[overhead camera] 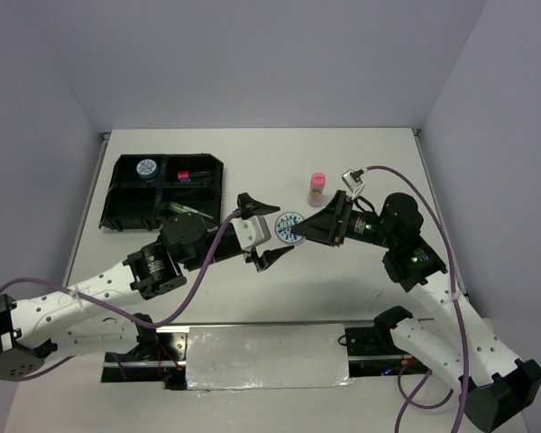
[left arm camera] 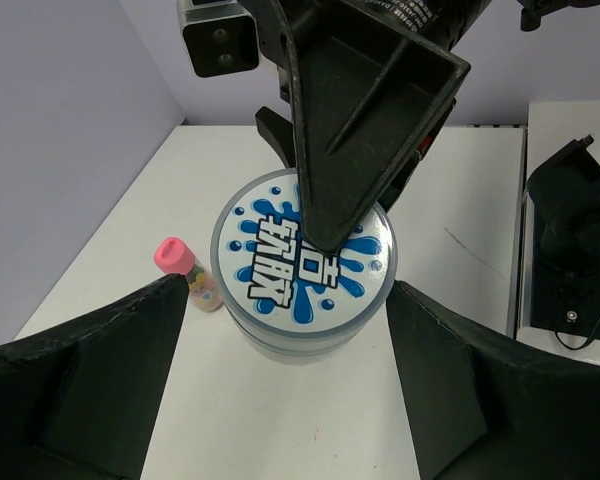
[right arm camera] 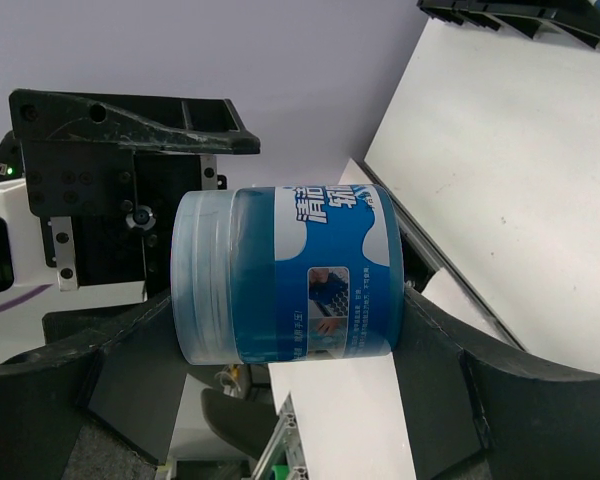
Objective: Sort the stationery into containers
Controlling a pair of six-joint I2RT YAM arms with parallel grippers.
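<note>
My right gripper (overhead camera: 311, 229) is shut on a blue-labelled tub (right arm camera: 315, 270) with a white-and-blue lid, held sideways in the right wrist view. My left gripper (overhead camera: 272, 233) stands open just left of the tub, its two fingers either side of it in the top and left wrist views. A pink-capped bottle (overhead camera: 316, 189) stands on the table behind. The black divided container (overhead camera: 117, 216) at back left holds another blue-lidded tub (overhead camera: 147, 169), a red item (overhead camera: 184, 176) and some long thin items.
The white table (overhead camera: 361, 280) is mostly clear around the arms and bottle. Grey walls (overhead camera: 270, 63) bound it at the back and sides. Below its front edge lies a dark gap with a pale panel (overhead camera: 266, 356).
</note>
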